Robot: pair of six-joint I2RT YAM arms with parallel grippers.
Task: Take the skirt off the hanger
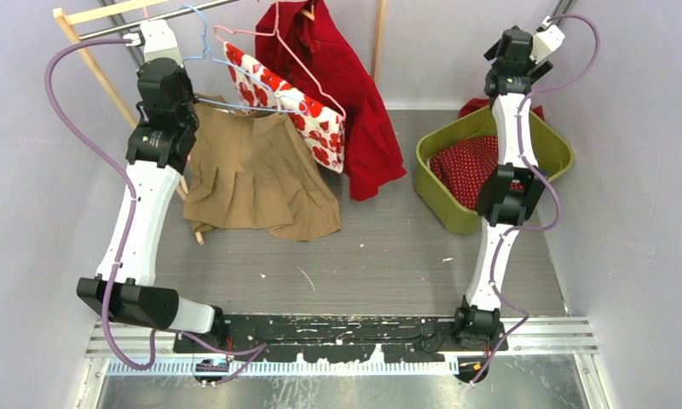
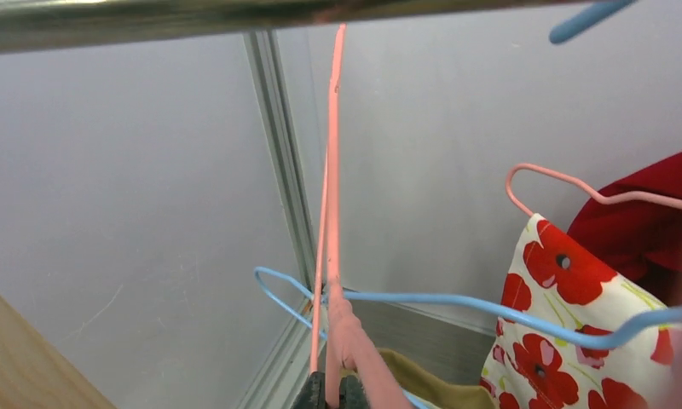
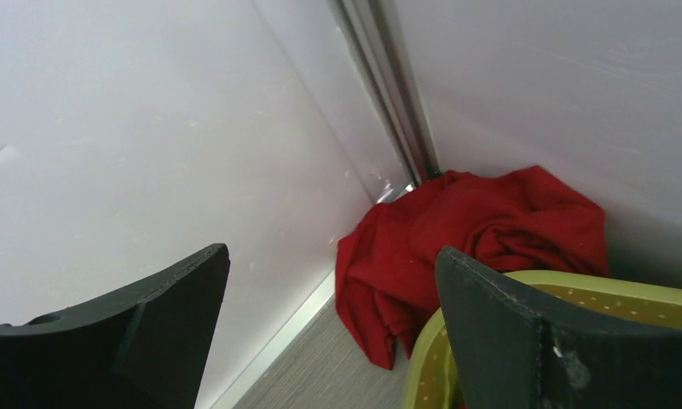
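Note:
My left gripper is up at the rail's left end; in the left wrist view a pink hanger runs down into its shut fingertips. A tan skirt hangs from a blue hanger on the rail. A floral skirt hangs from another pink hanger, beside a red garment. My right gripper stands open above the back right corner, nothing between its fingers.
A green bin holding dark red dotted fabric stands at the right; red cloth lies behind it. The middle front floor is clear.

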